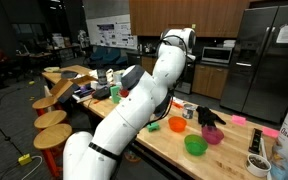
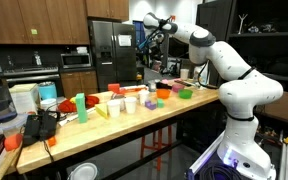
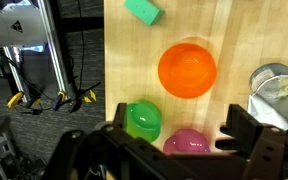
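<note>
In the wrist view my gripper hangs well above the table, its two dark fingers wide apart. Nothing shows between them but the table and dishes far below. An orange bowl [image 3: 187, 70] lies near the middle of that view, with a green bowl [image 3: 143, 120] below it to the left. Lower down is a pink bowl [image 3: 187, 142]. A small green block [image 3: 144, 10] rests at the top. From exterior view 1, the orange bowl [image 1: 177, 124], green bowl [image 1: 195, 145] and pink bowl [image 1: 212, 134] stand close together.
A metal bowl or pan [image 3: 279, 88] sits at the right in the wrist view. Some black object [image 1: 210, 117] lies behind the pink bowl. Wooden stools [image 1: 52, 137] line the table's left side. Bare wood surrounds the orange bowl.
</note>
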